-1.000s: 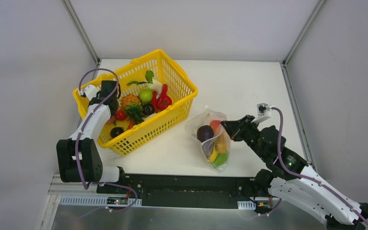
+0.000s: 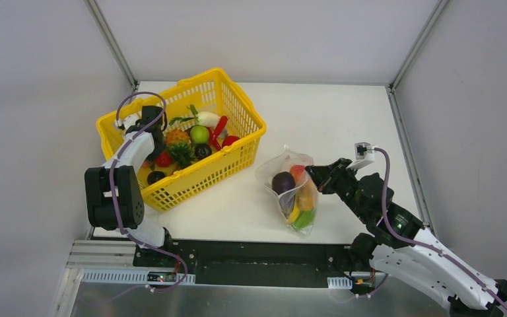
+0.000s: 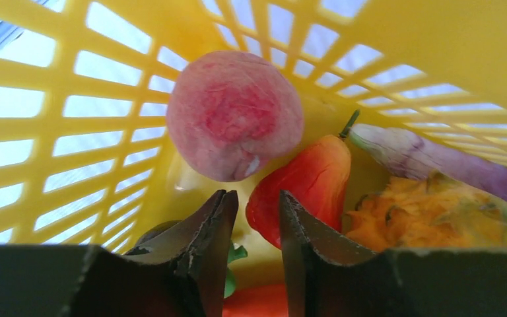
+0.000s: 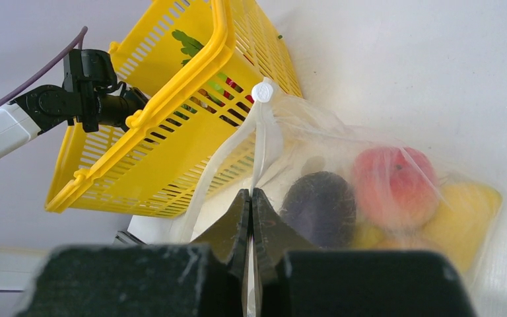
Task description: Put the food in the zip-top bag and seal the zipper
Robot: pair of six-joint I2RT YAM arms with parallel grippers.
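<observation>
In the right wrist view, my right gripper is shut on a thin fold of the clear zip top bag (image 4: 343, 142), near its white zipper slider (image 4: 262, 92). The bag lies on the table with a dark purple vegetable (image 4: 320, 208), a red fruit (image 4: 394, 188) and more food inside. My left gripper reaches into the yellow basket (image 2: 201, 185), its fingers partly spread. A red-orange fruit (image 3: 327, 168) lies just beyond the tips, and a red item (image 3: 256, 300) shows lower between the fingers. Whether either is gripped is not clear.
A pale pink round fruit (image 3: 234, 115), a purple eggplant (image 3: 449, 158) and an orange-yellow item (image 3: 429, 211) lie in the basket. The slatted basket walls surround the left fingers closely. Behind the bag, the white table (image 2: 343, 119) is clear.
The basket has shifted a little left, and the left forearm has moved. Some food inside it, near the white root and red peppers, has changed position. The right arm and bag are nearly still.
</observation>
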